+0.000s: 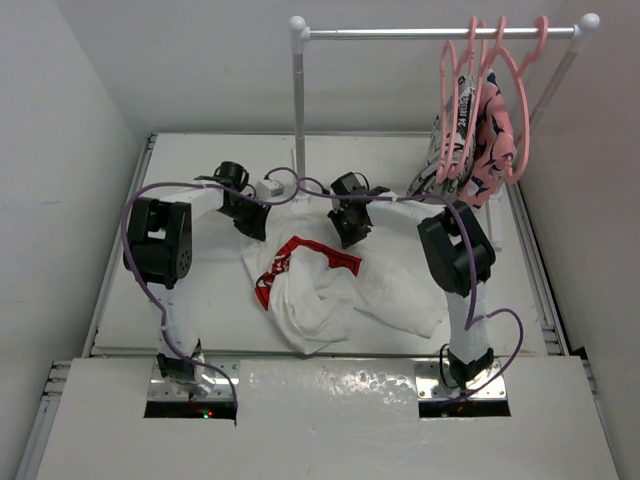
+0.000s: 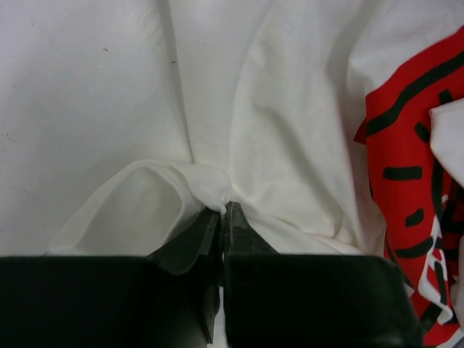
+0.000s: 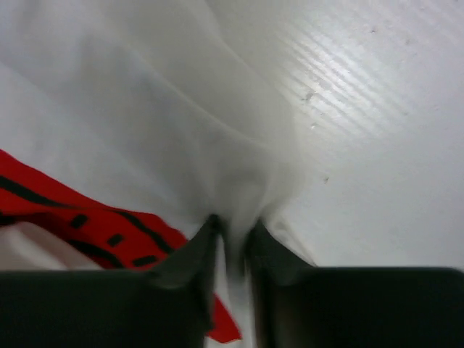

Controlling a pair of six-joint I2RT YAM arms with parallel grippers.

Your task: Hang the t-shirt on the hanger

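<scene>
The white T-shirt [image 1: 310, 300] with a red, black-striped band lies spread on the table, bunched at the front. My left gripper [image 1: 255, 225] is at its upper left edge; in the left wrist view its fingers [image 2: 246, 243] are shut on a pinched fold of white cloth [image 2: 290, 159]. My right gripper [image 1: 352, 236] is at the shirt's upper middle, beside the red band. In the blurred right wrist view white cloth [image 3: 145, 116] runs between its fingertips, which look close together; whether they grip it I cannot tell.
A white rail [image 1: 430, 34] stands over the back, with pink hangers [image 1: 520, 90] at the right carrying patterned garments [image 1: 490, 150]. Bare table [image 1: 170, 290] lies at the left.
</scene>
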